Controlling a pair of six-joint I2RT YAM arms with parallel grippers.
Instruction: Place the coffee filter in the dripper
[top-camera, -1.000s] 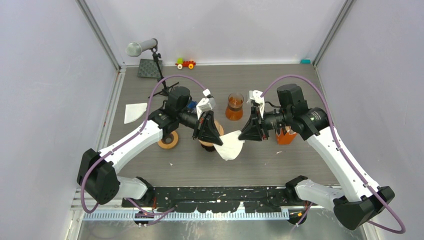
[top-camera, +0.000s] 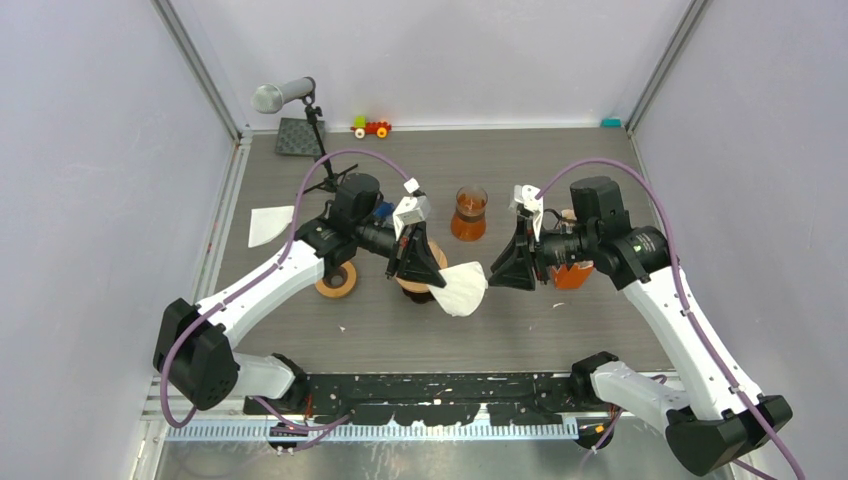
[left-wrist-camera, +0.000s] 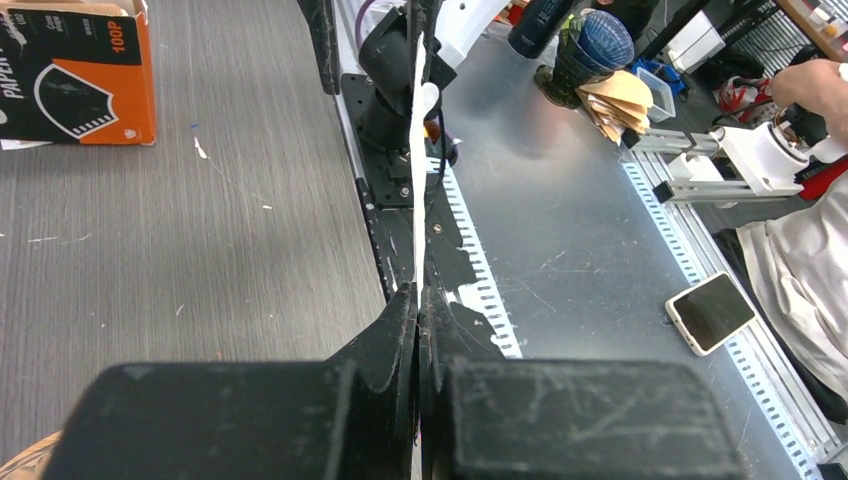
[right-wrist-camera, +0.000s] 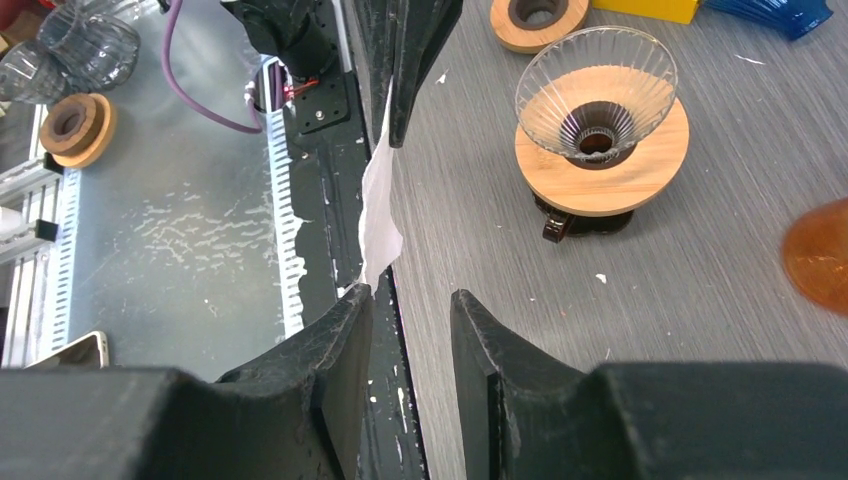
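Note:
A white paper filter (top-camera: 460, 290) hangs upright from my left gripper (top-camera: 436, 282), which is shut on its edge; in the left wrist view it is a thin white strip (left-wrist-camera: 419, 190) rising from the fingertips. My right gripper is part open, its fingertips just right of the filter with nothing clearly between them. The glass dripper (right-wrist-camera: 640, 80) rests on its wooden stand (right-wrist-camera: 580, 195), largely hidden under my left gripper in the top view.
An amber carafe (top-camera: 469, 220) stands behind. The orange filter box (left-wrist-camera: 120, 90) is at the right, a wooden ring (top-camera: 336, 292) left of the stand. A microphone stand (top-camera: 325, 165) stands at back left. The front middle of the table is clear.
My right gripper drew back rightward from the filter. My left gripper and the filter stay in about the same place.

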